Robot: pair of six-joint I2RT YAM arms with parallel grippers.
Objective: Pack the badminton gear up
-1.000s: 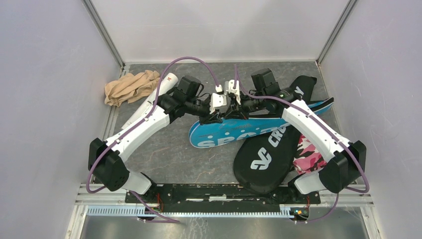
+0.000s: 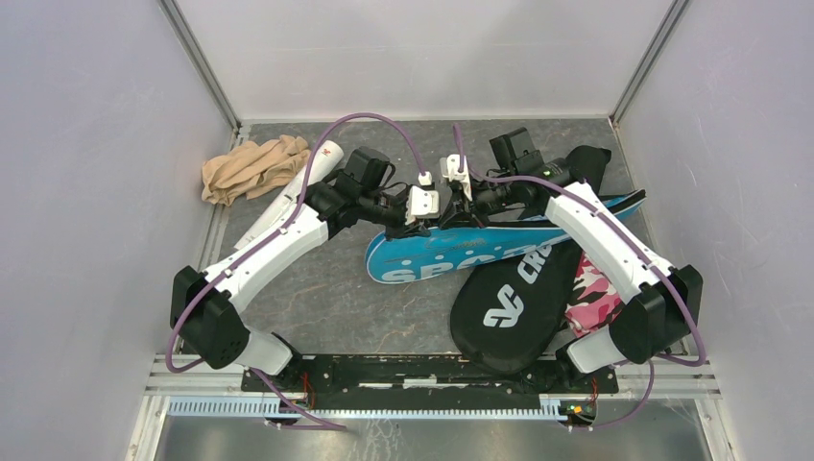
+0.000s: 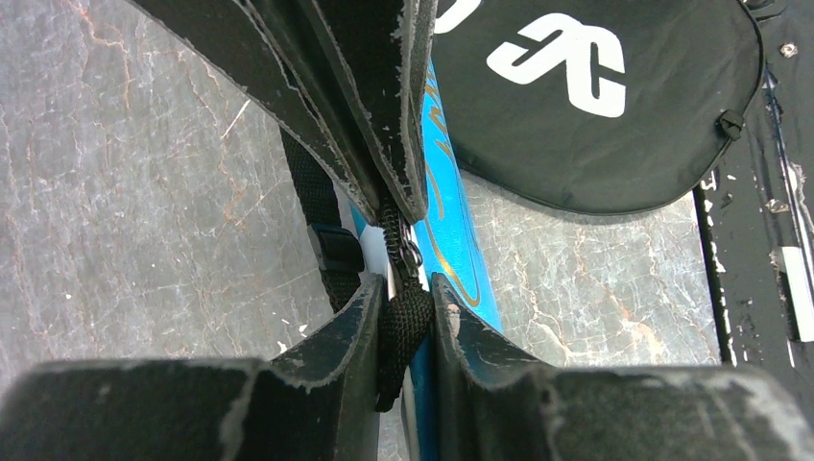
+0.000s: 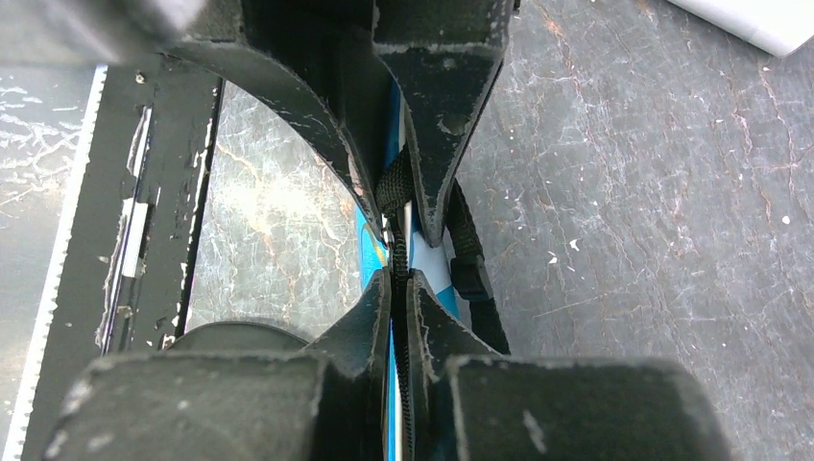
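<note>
A blue racket bag (image 2: 451,254) with white lettering lies across the middle, its dark zipper edge along the top. At its left part both grippers work close together. My left gripper is shut on a black strap tab (image 3: 403,325) at the zipper's end. My right gripper straddles the black zipper (image 4: 400,317), its fingers very close to it on both sides; whether they press on it is unclear. A small zipper pull (image 3: 411,253) shows between the two grippers. Below the blue bag lies a black racket cover (image 2: 504,312) with white print.
A pink camouflage cloth (image 2: 593,298) lies under the right arm. At the left are a white tube (image 2: 278,206) and a tan cloth (image 2: 254,168). Grey floor (image 2: 326,298) is otherwise bare left of the blue bag.
My right gripper has shifted slightly to the right along the zipper edge, away from the left one. The left gripper and the bag look nearly unmoved.
</note>
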